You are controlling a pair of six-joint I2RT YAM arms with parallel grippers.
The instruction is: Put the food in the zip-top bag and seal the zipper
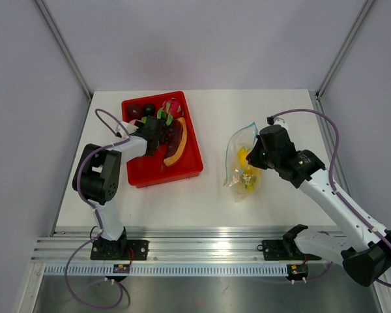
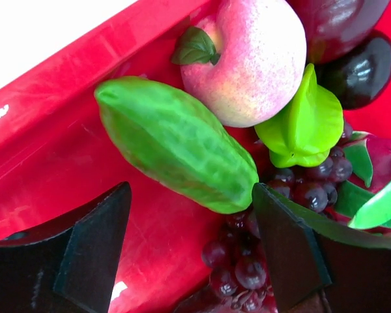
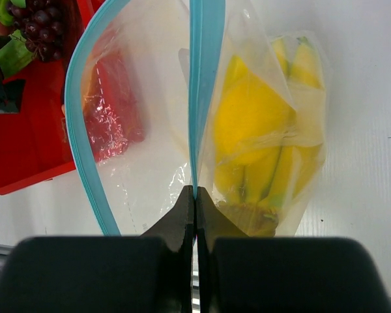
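Observation:
The clear zip bag (image 3: 150,189) stands with its blue-edged mouth parted, and yellow food (image 3: 254,124) shows inside it. At one side of the mouth my right gripper is shut on the thin blue rim (image 3: 205,65). In the left wrist view, a green ridged vegetable (image 2: 176,140) lies in the red tray (image 2: 45,156). My left gripper is over it, fingers apart, its right fingertip overlapping the vegetable's lower end in view; contact cannot be told. From above, that gripper (image 1: 156,135) hides much of the tray's left side.
Close to the green vegetable lie a pink peach (image 2: 254,65), a lime-green star fruit (image 2: 303,124) and dark grapes (image 2: 247,270). A dragon fruit (image 1: 174,106) and a long yellow-orange food piece (image 1: 176,143) are also in the tray. White table between tray and bag is clear.

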